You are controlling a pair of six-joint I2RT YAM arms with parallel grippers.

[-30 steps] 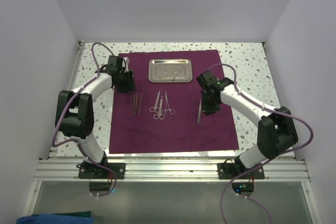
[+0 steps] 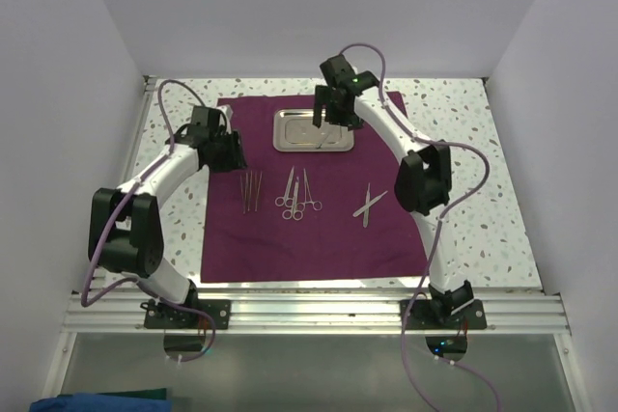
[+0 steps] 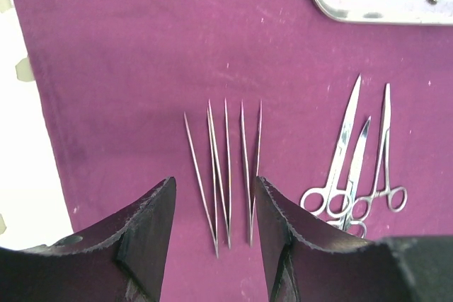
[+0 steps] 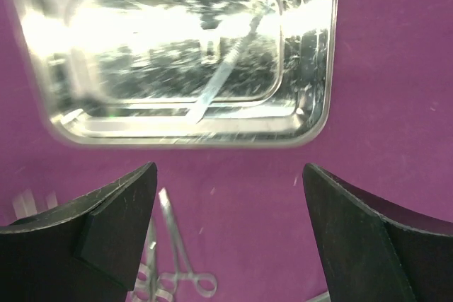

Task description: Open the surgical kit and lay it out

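Note:
The metal tray [image 2: 284, 132] lies at the back of the purple cloth [image 2: 319, 262]. One slim pale-handled instrument [image 4: 221, 73] rests slantwise in it, its lower end near the front rim. My right gripper hovers at the tray's front side, open and empty. Left of centre, several thin probes [image 3: 228, 167] lie roughly side by side; my left gripper is above the cloth there, fingers apart, holding nothing. Mid-cloth are ring-handled scissors and clamps [image 2: 294, 202]. Two scalpel-like instruments [image 2: 366, 206] lie crossed further right.
The speckled tabletop [image 2: 473, 180] shows around the cloth. Its front part is bare purple. Grey walls bound the sides and back. A blue item [image 2: 101, 402] lies outside the front edge at the left.
My right gripper has let go of an instrument, which now lies crossed over another, and moved back and left to the tray with fingers wide. The left gripper has shifted slightly left.

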